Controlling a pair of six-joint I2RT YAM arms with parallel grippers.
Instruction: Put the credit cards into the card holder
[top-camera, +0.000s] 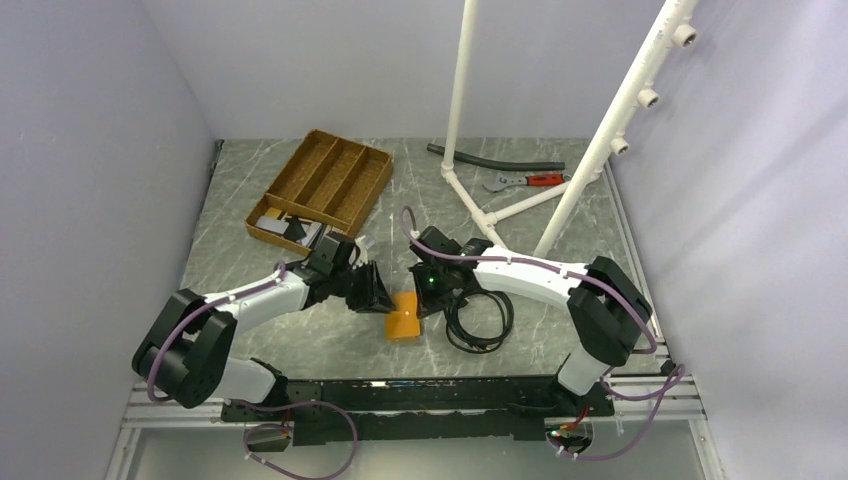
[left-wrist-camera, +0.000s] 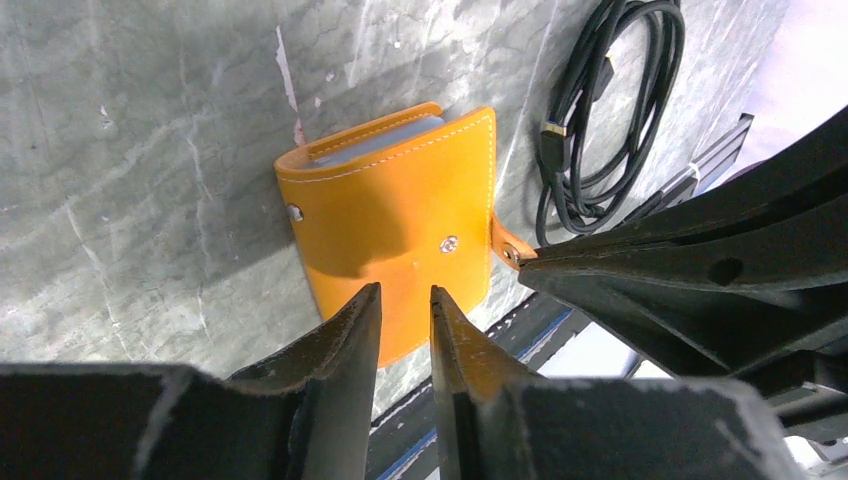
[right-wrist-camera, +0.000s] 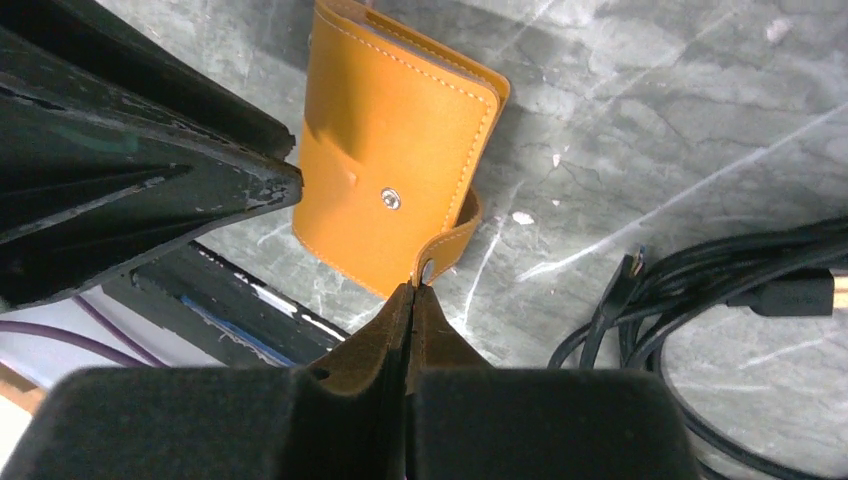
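Note:
The orange leather card holder (left-wrist-camera: 375, 225) lies on the table in front of the arms, with a pale card-like edge (left-wrist-camera: 385, 140) showing between its flaps. Its short snap strap (right-wrist-camera: 450, 243) sticks out to one side. My right gripper is shut, with the end of that strap pinched at its fingertips. Above the holder's face, my left gripper stands part open, a narrow gap between its fingers and nothing in it. From the top view the fingertips of both arms hide part of the holder.
A brown compartment tray (top-camera: 380, 185) stands at the back left, with several flat grey and dark items in its front section. A coiled black cable (top-camera: 505, 325) lies just right of the right gripper. White pipes (top-camera: 465, 190) and a red-handled wrench (top-camera: 545, 180) are farther back.

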